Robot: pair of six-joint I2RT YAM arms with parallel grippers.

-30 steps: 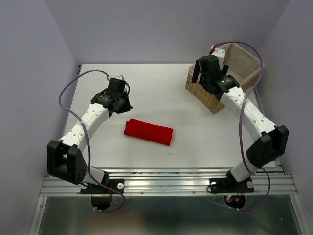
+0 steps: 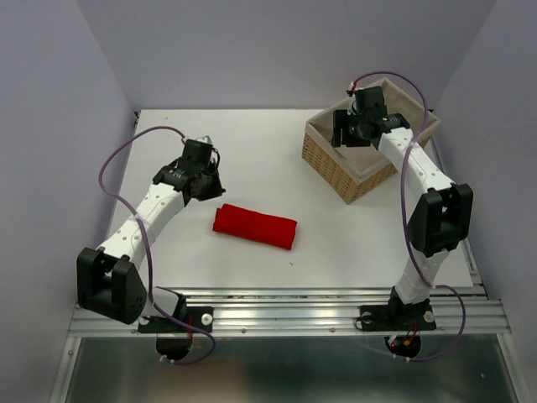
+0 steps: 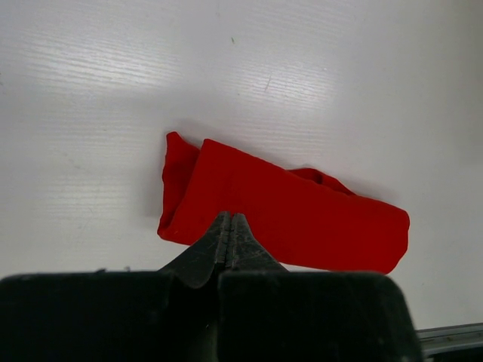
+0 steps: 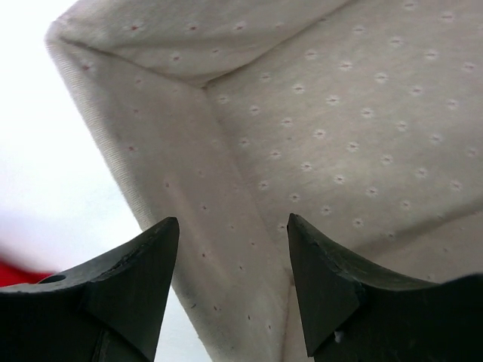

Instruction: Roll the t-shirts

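Observation:
A red folded T-shirt (image 2: pixel 254 227) lies on the white table, seen also in the left wrist view (image 3: pixel 287 219). My left gripper (image 2: pixel 220 190) hangs just above and left of it, shut, with nothing visible between its fingertips. My right gripper (image 2: pixel 344 138) is at the wicker basket (image 2: pixel 344 176) at the back right, over its near-left rim. In the right wrist view its fingers straddle the basket's pale dotted cloth liner (image 4: pixel 226 241), shut on that edge as far as shows.
The table (image 2: pixel 168 252) is clear around the shirt and at the back middle. Walls border the back and both sides, and a metal rail runs along the front edge.
My right gripper has moved left at the basket, and the basket has shifted left with it. The left arm has barely moved; the red shirt is unchanged.

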